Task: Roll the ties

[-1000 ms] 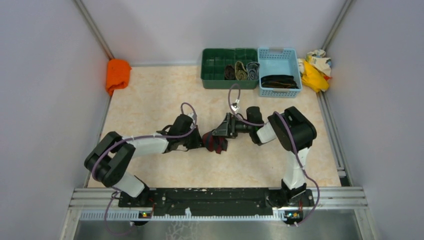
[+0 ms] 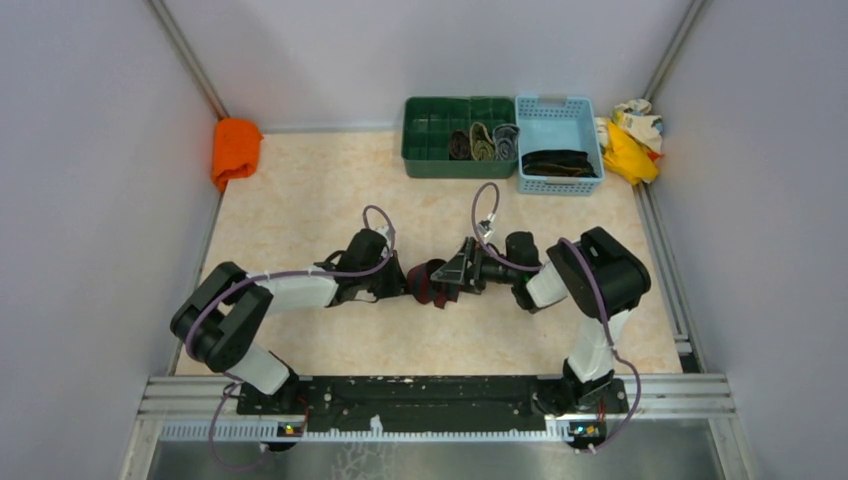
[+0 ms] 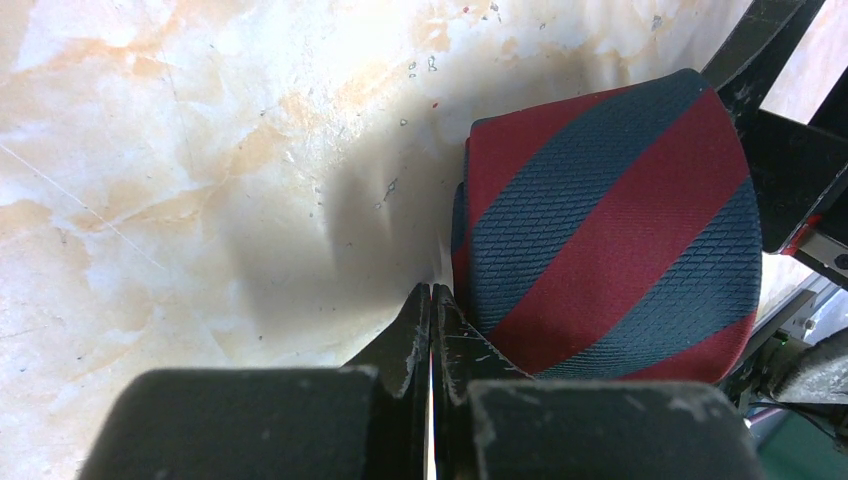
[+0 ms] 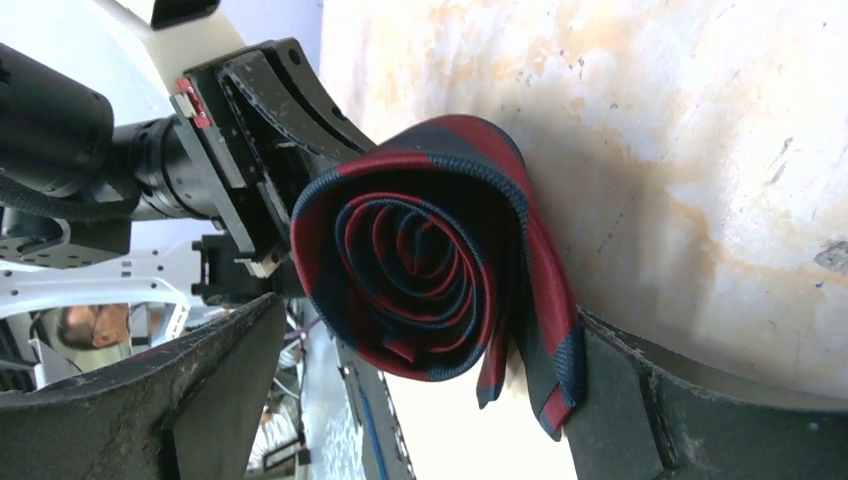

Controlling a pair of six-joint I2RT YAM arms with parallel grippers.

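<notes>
A red and dark blue striped tie [image 2: 419, 284] lies rolled up near the middle of the table. Its spiral end shows in the right wrist view, where the tie roll [image 4: 415, 250] has a short loose tail [image 4: 548, 340] folded down beside one finger. My right gripper is open, its fingers spread to either side of the roll's lower part. In the left wrist view, the roll's striped side [image 3: 615, 235] lies just to the right of my left gripper. That gripper is shut, and nothing shows between its fingertips.
At the back, a green divided box [image 2: 425, 168] holds several rolled ties [image 2: 481, 142]. A light blue basket [image 2: 557, 105] beside it contains dark flat ties [image 2: 558, 163]. An orange cloth [image 2: 236, 150] occupies the back left; yellow and white bags [image 2: 630, 145] sit back right.
My right gripper has shifted slightly right and toward the front edge, and its wrist has turned a little. The left arm and the roll stay nearly where they were.
</notes>
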